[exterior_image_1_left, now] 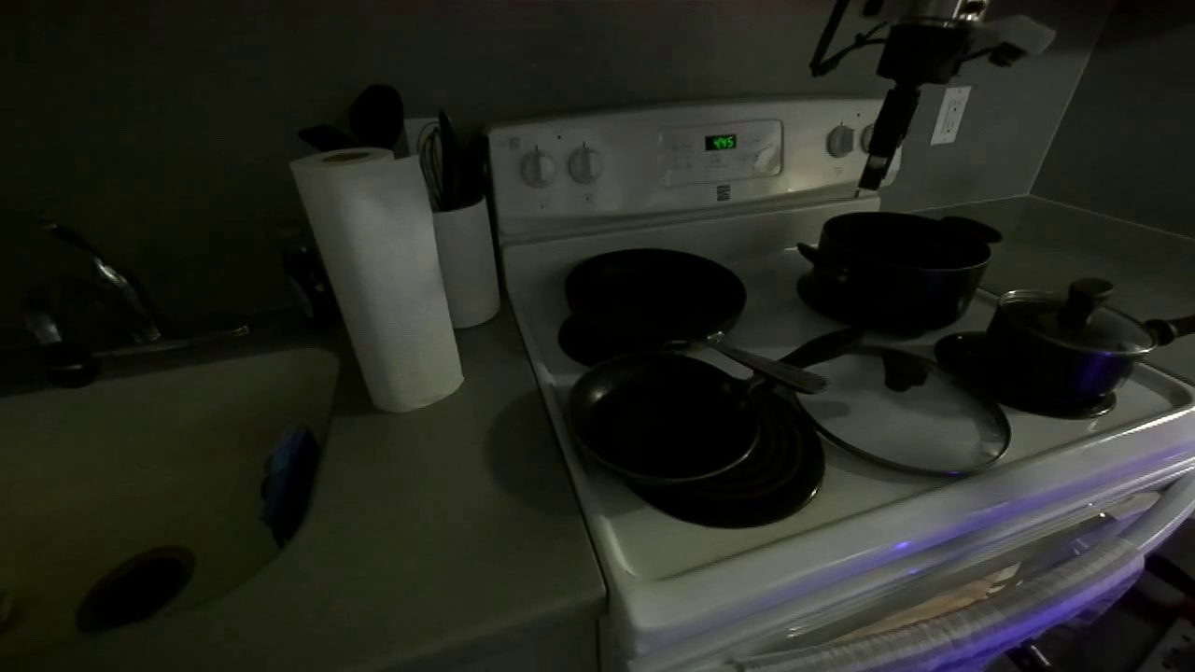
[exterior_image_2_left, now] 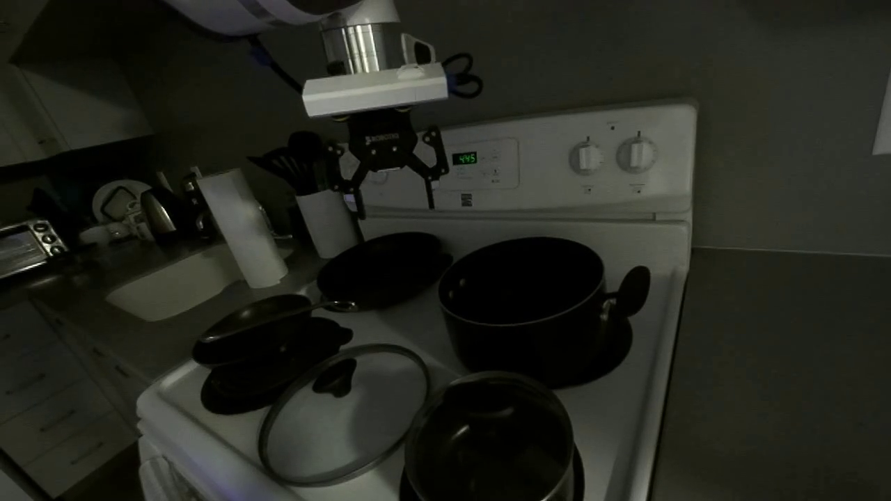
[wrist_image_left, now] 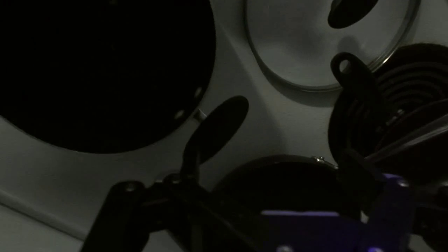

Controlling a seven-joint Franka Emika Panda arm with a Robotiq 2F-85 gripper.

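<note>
My gripper (exterior_image_2_left: 396, 213) stands open above the back of the stove, nothing between its fingers. In exterior view 1 it appears edge-on, above the left side of a large black pot (exterior_image_1_left: 903, 274). The wrist view looks down on that pot (wrist_image_left: 105, 75) and its side handle (wrist_image_left: 222, 126). Ahead of the fingers, partly hidden by them, lies the back frying pan (wrist_image_left: 285, 180). A glass lid (exterior_image_2_left: 351, 426) with a black knob rests on the stovetop. Another frying pan (exterior_image_1_left: 663, 420) sits at the front left burner.
A small lidded pot (exterior_image_1_left: 1064, 347) occupies the front right burner. Left of the stove stand a paper towel roll (exterior_image_1_left: 381, 280) and a utensil crock (exterior_image_1_left: 465, 263), with a sink (exterior_image_1_left: 224, 448) beyond. The room is dim.
</note>
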